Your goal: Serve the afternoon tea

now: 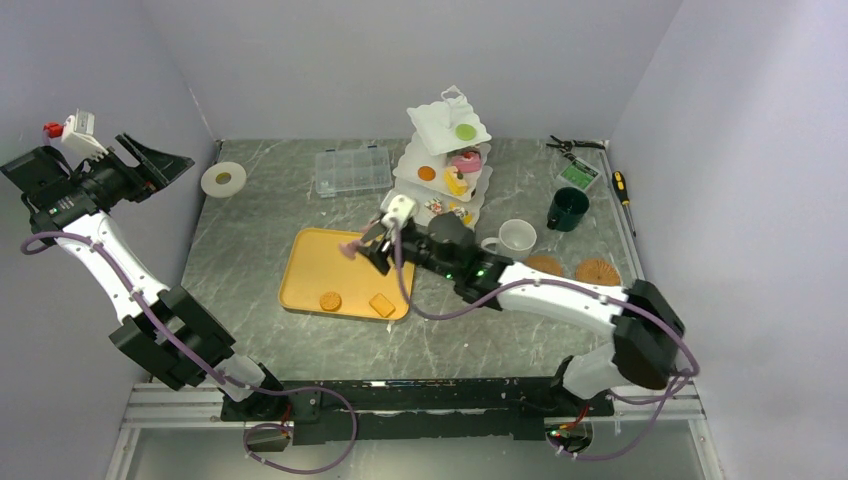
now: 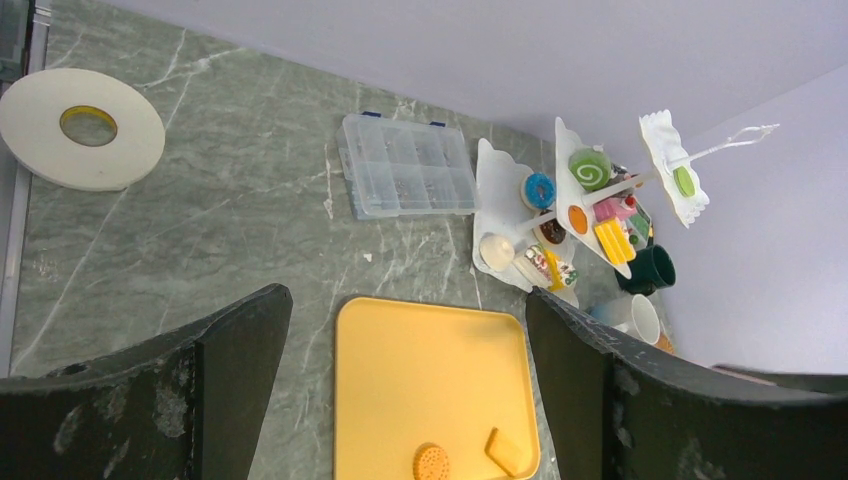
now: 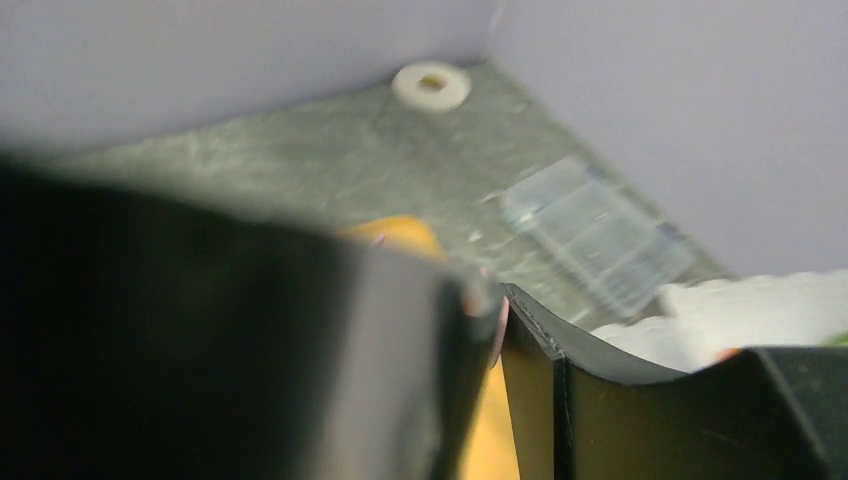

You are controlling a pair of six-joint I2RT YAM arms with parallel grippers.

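A small pink treat (image 1: 348, 249) juts from the tips of my right gripper (image 1: 371, 246), which is shut on it above the upper right part of the yellow tray (image 1: 290, 270). In the right wrist view only a thin pink edge (image 3: 501, 332) shows between the blurred fingers. Two orange biscuits, one round (image 1: 330, 301) and one rectangular (image 1: 382, 305), lie along the tray's near side. The white tiered stand (image 1: 432, 115) holds several sweets, among them a green one (image 1: 466, 132) on top. Far off at the left, my left gripper (image 1: 172, 170) is open and empty.
Behind the tray lies a clear compartment box (image 1: 353, 172); a tape roll (image 1: 223, 180) is at the far left. A white mug (image 1: 517, 238), green mug (image 1: 568, 208) and round coasters (image 1: 597, 273) stand on the right. The table left of the tray is clear.
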